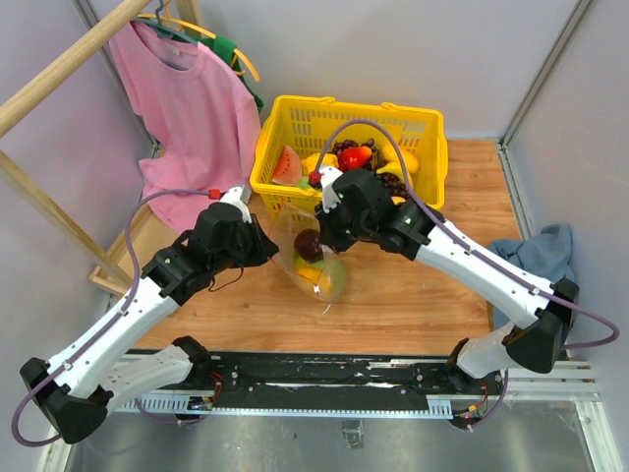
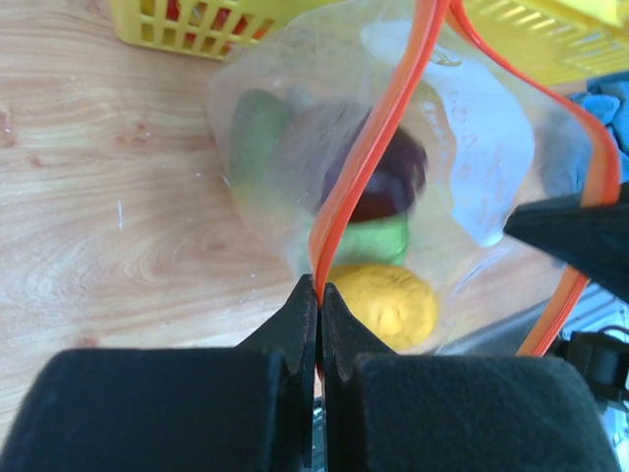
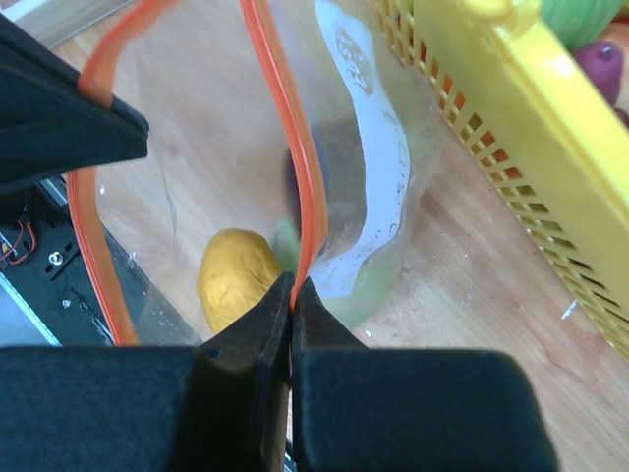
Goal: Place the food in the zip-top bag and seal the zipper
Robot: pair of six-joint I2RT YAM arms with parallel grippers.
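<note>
Between my two grippers hangs a clear zip top bag (image 1: 335, 282), its mouth edged with an orange-red zipper strip (image 2: 370, 157). My left gripper (image 1: 271, 255) is shut on one side of that edge, the strip running down between its fingertips. On the opposite side my right gripper is likewise shut on the strip (image 3: 291, 128). The mouth gapes between them. Inside the bag are a dark purple food piece (image 1: 309, 245), a yellow one (image 2: 385, 304) and a green one (image 2: 257, 138). A white label (image 3: 377, 147) shows on the bag.
Behind the bag stands a yellow basket (image 1: 428, 157) with several fruits, close to both grippers. A blue cloth (image 1: 543, 255) lies at the right, and a pink shirt (image 1: 187, 108) hangs at the left. The front of the wooden table (image 1: 413, 320) is clear.
</note>
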